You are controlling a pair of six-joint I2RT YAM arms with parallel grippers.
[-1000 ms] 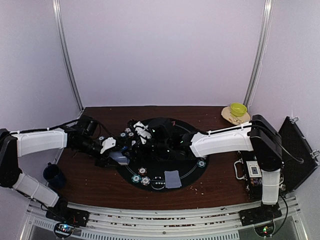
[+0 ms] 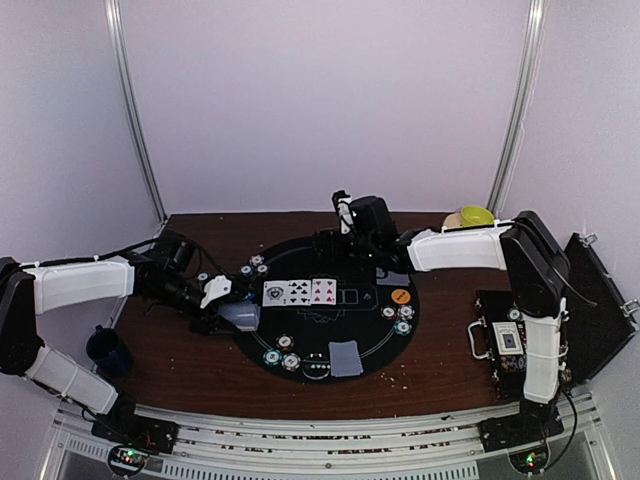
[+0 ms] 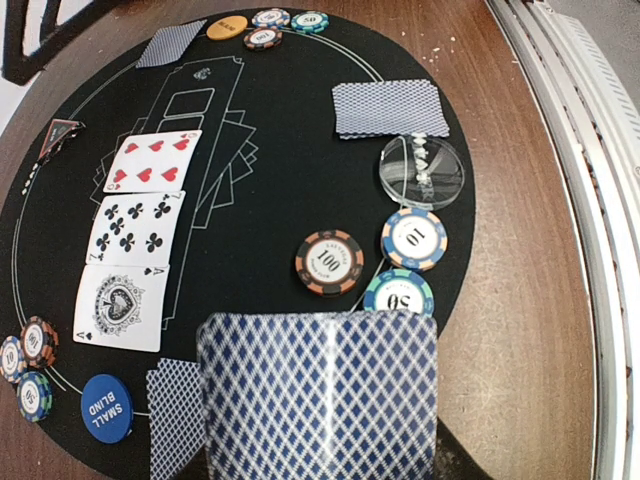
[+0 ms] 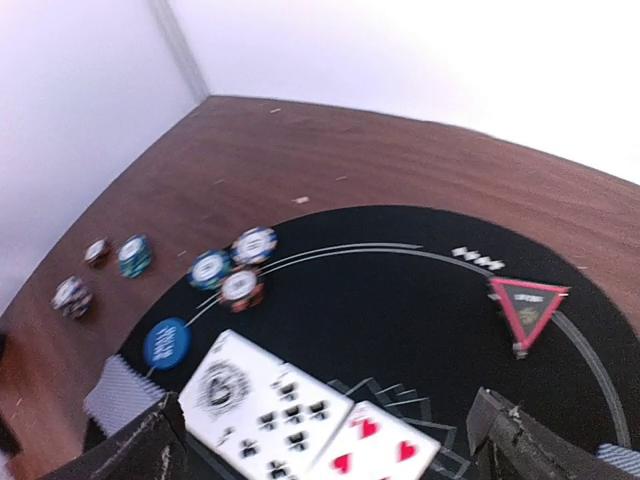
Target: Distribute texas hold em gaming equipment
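Observation:
My left gripper (image 2: 222, 308) is shut on the blue-backed card deck (image 3: 320, 400) at the mat's left side. Three face-up cards lie in a row on the black mat (image 2: 330, 335): ace of spades (image 3: 121, 308), seven of clubs (image 3: 135, 228) and six of hearts (image 3: 153, 162). Face-down cards (image 2: 346, 359) lie at the front, more face-down cards (image 3: 172, 48) at the right, and another face-down card (image 3: 172, 410) partly under the deck in the left wrist view. My right gripper hangs open above the mat's back, nothing between its fingers.
Chips (image 2: 285, 342) lie near the front cards, beside the clear dealer button (image 3: 422, 172); a small blind button (image 3: 107, 408) is at the left. The chip case (image 2: 508, 340) stands open at right, a yellow bowl (image 2: 477, 215) behind. A dark mug (image 2: 108, 352) stands at left.
My right gripper has moved from beside the deck toward the back and right, uncovering the three face-up cards. The left arm still holds the deck in the same place.

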